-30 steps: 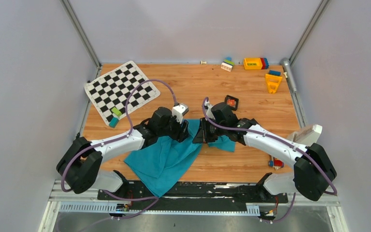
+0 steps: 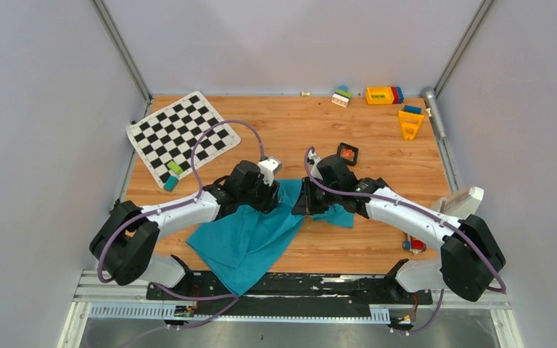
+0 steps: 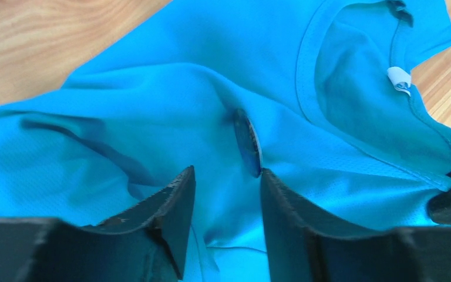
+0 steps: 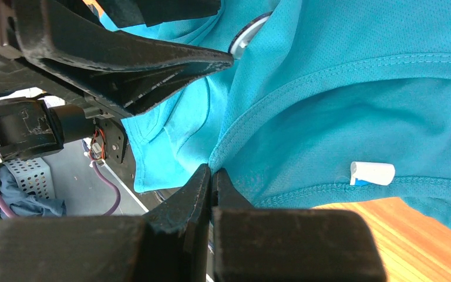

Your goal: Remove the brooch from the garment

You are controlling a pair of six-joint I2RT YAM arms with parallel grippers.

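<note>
The teal garment [image 2: 243,243] lies across the table's front, part of it lifted between the arms. On it a dark, round-edged brooch is seen nearly edge-on; its pale face [image 4: 249,36] shows in the right wrist view. My left gripper is open, its right fingertip at the brooch's lower end and bare cloth below the gap. Whether that finger touches the brooch, I cannot tell. My right gripper is shut on the garment's stitched edge, holding it up. The brooch's fastening is hidden.
A white label [image 4: 373,173] sits inside the garment's neckline. Behind lie a chessboard [image 2: 183,135] at left, a small black tray [image 2: 347,154] and toy bricks [image 2: 384,96] at right. The back middle of the table is clear.
The left gripper has shifted slightly left and down a little, and the brooch now shows beside its fingers in the top view. The right arm stays nearly still.
</note>
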